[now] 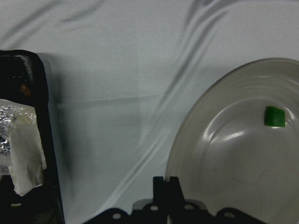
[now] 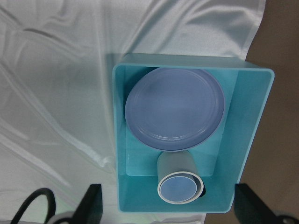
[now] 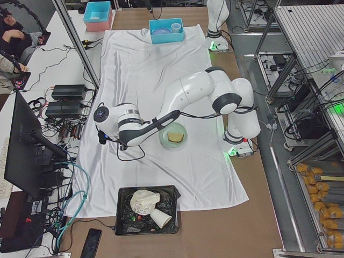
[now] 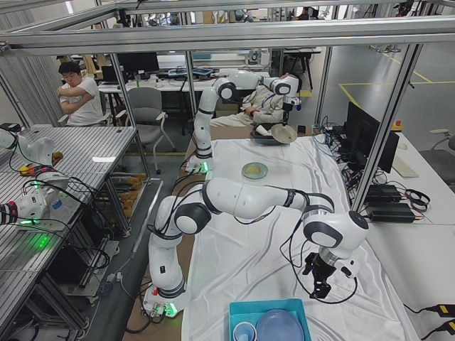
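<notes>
A beige plate (image 4: 283,133) with a small green piece (image 1: 275,116) hangs from my left gripper, which is shut on its rim, near the black tray (image 1: 42,121). My right gripper is open above a blue bin (image 2: 252,116) (image 4: 234,316), which holds a lilac plate (image 2: 173,107) and cups (image 2: 173,163). Nothing shows between its fingers.
A green plate (image 3: 164,137) with a yellow piece (image 3: 175,137) sits on the white cloth (image 3: 140,64). The black tray holds crumpled paper and a white cup (image 3: 161,217). Monitors and cables line one side.
</notes>
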